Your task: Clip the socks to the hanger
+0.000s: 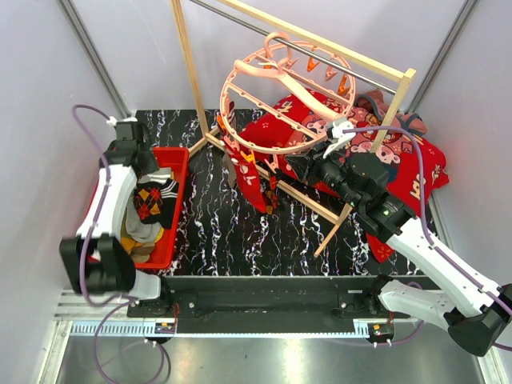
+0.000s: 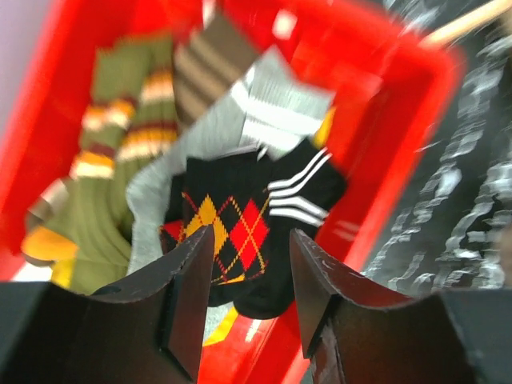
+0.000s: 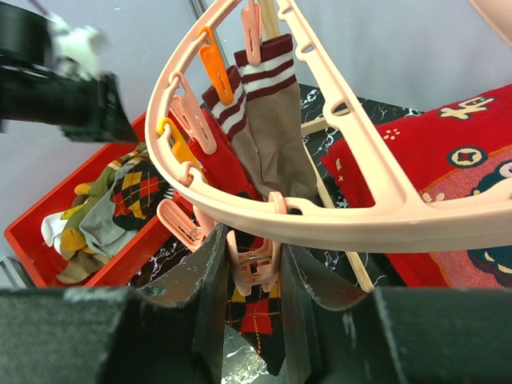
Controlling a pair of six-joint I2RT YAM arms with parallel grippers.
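Observation:
A round pink hanger [image 1: 268,148] with clips hangs from a metal rod. Socks are clipped on its left side, among them a grey-brown pair with striped cuffs [image 3: 276,120] and a red one [image 1: 250,182]. My right gripper is shut on a pink clip [image 3: 254,268] at the hanger's near rim; below it dangles a black, red and yellow checked sock [image 3: 260,320]. Over the red bin [image 1: 178,208] my left gripper stands open, above a black sock with red and yellow diamonds [image 2: 240,232]. Nothing is between its fingers.
Green-striped [image 2: 120,152] and grey socks [image 2: 232,120] lie around the black one in the bin. A wooden frame [image 1: 304,196] supports the rod, with a red patterned cloth [image 1: 416,164] behind it. The marble tabletop [image 1: 224,240] between bin and frame is mostly bare.

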